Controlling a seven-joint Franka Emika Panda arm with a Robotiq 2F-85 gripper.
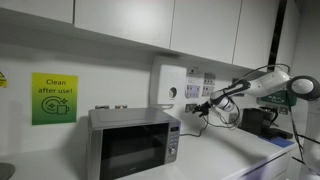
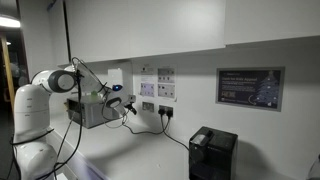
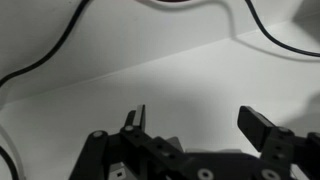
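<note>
My gripper is open in the wrist view, its two dark fingers wide apart with nothing between them. Below it shows a bare stretch of white worktop meeting the wall. In exterior view 1 the gripper hangs above the counter close to the wall sockets, at the far end of the outstretched arm. Exterior view 2 has the gripper small, near the sockets, so its fingers are hard to make out there.
A silver microwave stands on the counter, with a white dispenser on the wall beyond. Black cables run along the wall. A black machine sits at the right in exterior view 2. Cabinets hang overhead; the middle counter is clear.
</note>
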